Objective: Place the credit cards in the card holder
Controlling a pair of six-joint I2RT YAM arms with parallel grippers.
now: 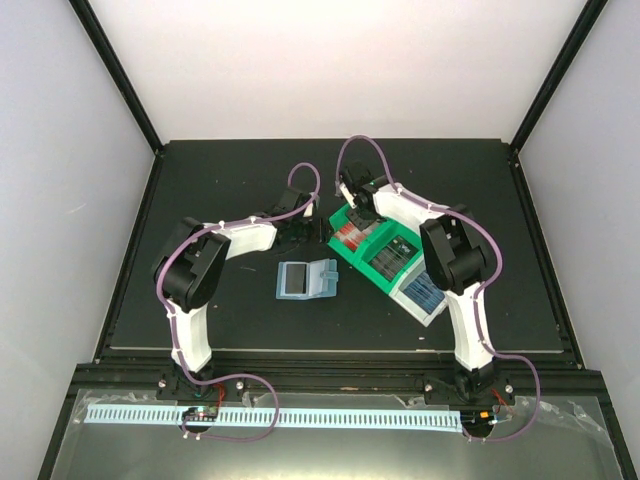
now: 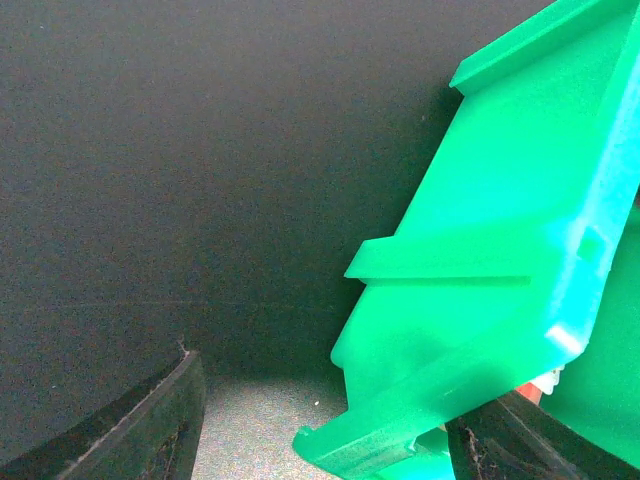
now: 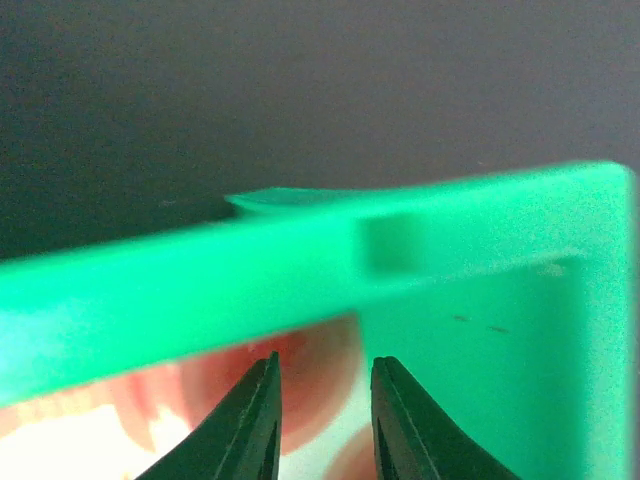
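Note:
The blue card holder (image 1: 307,280) lies spread open on the table, a dark panel on its left half. Red-and-white cards (image 1: 354,236) lie in the far compartment of the green bin, dark cards (image 1: 394,258) in the middle one, and blue cards (image 1: 424,292) in a pale bin at the near end. My left gripper is open at the bin's left corner, the green rim (image 2: 430,400) between its fingers, closer to the right one. Over the red-card compartment, my right gripper is slightly open; blurred red-and-white cards (image 3: 300,385) show behind its narrow gap.
The green wall (image 3: 300,250) of the bin crosses the right wrist view just beyond the fingertips. Dark table surface (image 1: 230,320) is free around the card holder and toward the back. Purple cables arch above both arms.

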